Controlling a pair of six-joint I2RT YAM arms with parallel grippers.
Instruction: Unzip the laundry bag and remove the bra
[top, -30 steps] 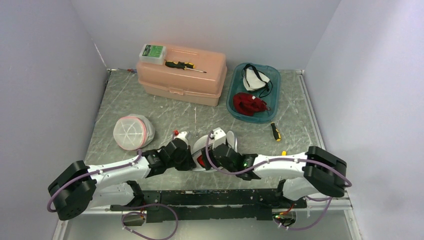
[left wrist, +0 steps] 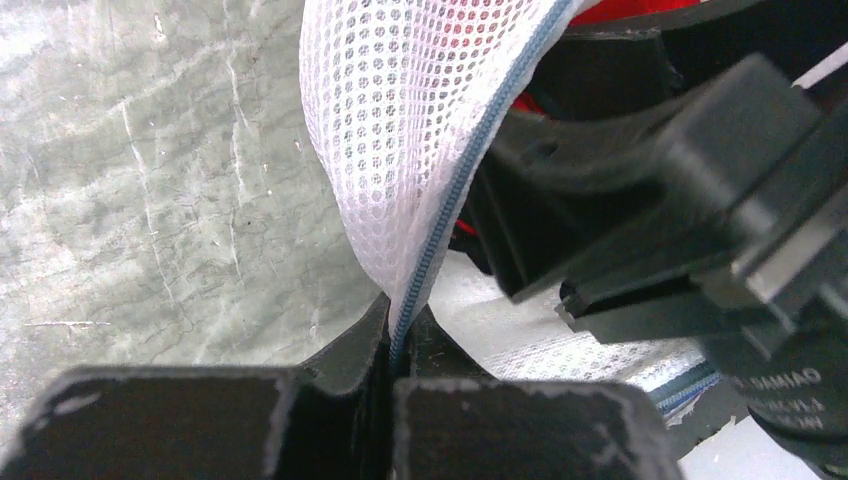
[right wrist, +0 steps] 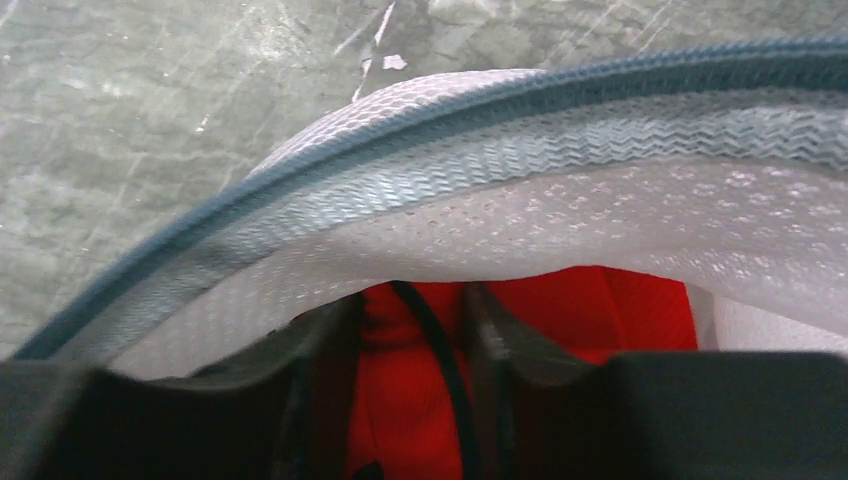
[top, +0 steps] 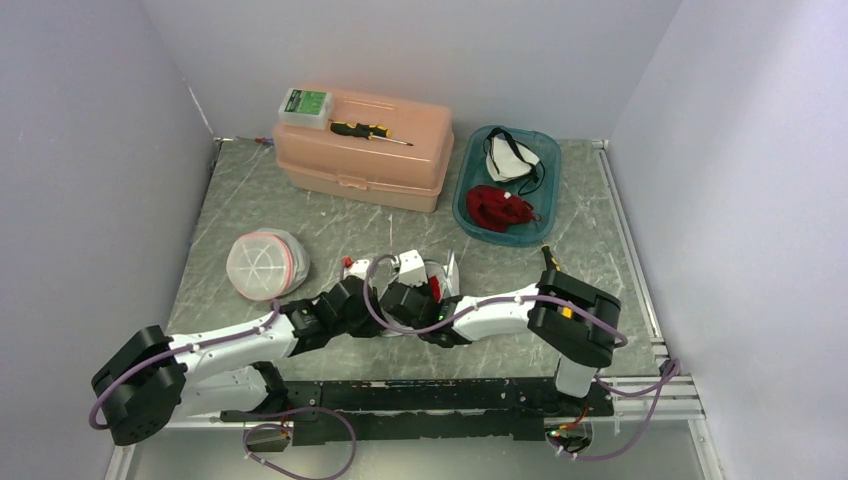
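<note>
The white mesh laundry bag (left wrist: 370, 110) stands unzipped, its blue-grey zipper edge (left wrist: 455, 190) running down into my left gripper, which is shut on that edge. In the right wrist view the bag's open rim (right wrist: 560, 95) arches over the red bra (right wrist: 610, 310) inside. My right gripper reaches into the opening, its fingers apart. Red fabric and a black strap (right wrist: 425, 315) show in the gap between them. From above, both grippers crowd the bag and hide most of it.
A teal basket (top: 463, 190) at the back holds a white and a dark red garment. The pink toolbox (top: 400, 120) stands back left, and a round mesh bag (top: 262, 267) lies on the left. A screwdriver (top: 549, 257) sits behind the right arm.
My right arm has moved left and slightly toward the back, coming close beside the left gripper over the bag. The left arm has shifted only slightly.
</note>
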